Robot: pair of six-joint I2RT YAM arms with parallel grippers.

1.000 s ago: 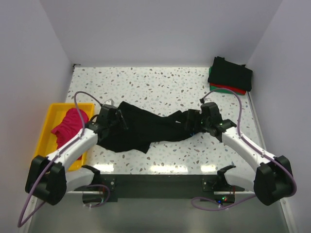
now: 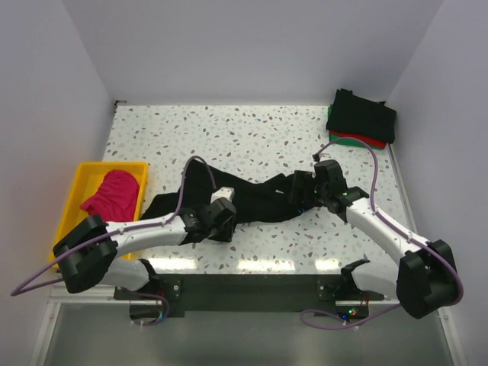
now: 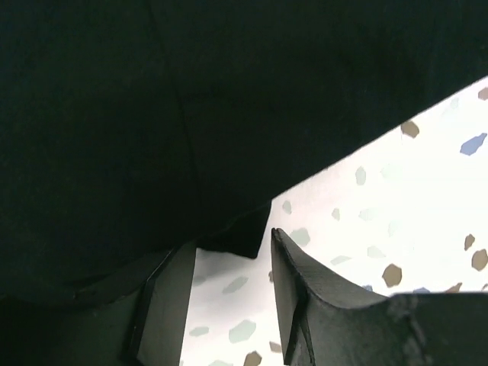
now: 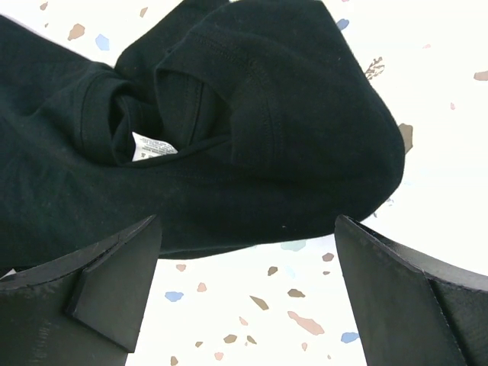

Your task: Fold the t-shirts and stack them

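Observation:
A black t-shirt [image 2: 259,202] lies spread and rumpled across the table's middle; a white care label [image 4: 152,149] shows in its folds in the right wrist view. My left gripper [image 2: 221,229] is low at the shirt's front edge, its fingers [image 3: 305,305] part open beside a small corner of dark cloth [image 3: 244,236]; whether cloth is between them is unclear. My right gripper [image 2: 303,187] hangs open over the shirt's right end, with the fabric below its fingers.
A folded stack [image 2: 361,114] of black, red and green shirts lies at the back right. A yellow bin [image 2: 84,183] with red cloth [image 2: 113,198] sits at the left. The back of the table [image 2: 213,133] is clear except for the folded stack at the right.
My left gripper has travelled right and toward the front, down to the shirt's front edge. The right arm has barely moved.

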